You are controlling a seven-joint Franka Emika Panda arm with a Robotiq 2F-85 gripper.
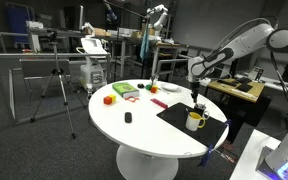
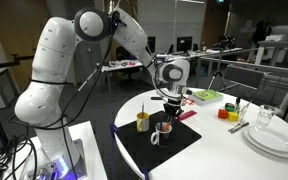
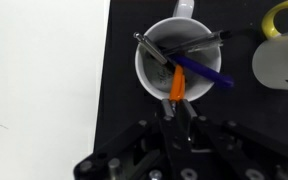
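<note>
A white mug (image 3: 178, 60) holds several pens, among them a dark silver pen (image 3: 150, 46), a blue pen (image 3: 209, 76) and an orange pen (image 3: 177, 85). My gripper is over the mug's near rim in the wrist view, its fingertips close to the lower end of the orange pen. Whether they grip that pen cannot be made out. In exterior view 2 the gripper (image 2: 171, 116) points down just above the white mug (image 2: 162, 135). Beside that mug stands a white mug with a yellow handle and inside (image 2: 142, 122).
Both mugs stand on a black mat (image 1: 179, 117) on the round white table (image 1: 114, 121). A dark object (image 1: 128, 117) lies on the bare table left of the mat. Colored blocks (image 1: 110, 99), a green book (image 1: 124, 88) and a plate (image 2: 271, 139) lie farther off.
</note>
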